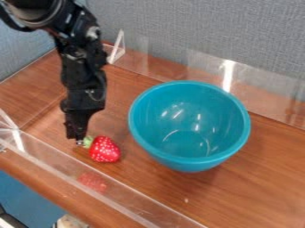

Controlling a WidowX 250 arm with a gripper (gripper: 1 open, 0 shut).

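Observation:
A red strawberry (103, 150) with a green top lies on the wooden surface, left of a turquoise bowl (190, 126). My black gripper (78, 137) hangs from the arm at the upper left, its tip low beside the strawberry's green top, just up and left of the fruit. Whether the fingers are apart or closed is hard to make out.
Clear panels (131, 204) edge the near side and the back of the wooden area. A grey wall stands behind. Bare wood lies right and below the bowl and left of the arm.

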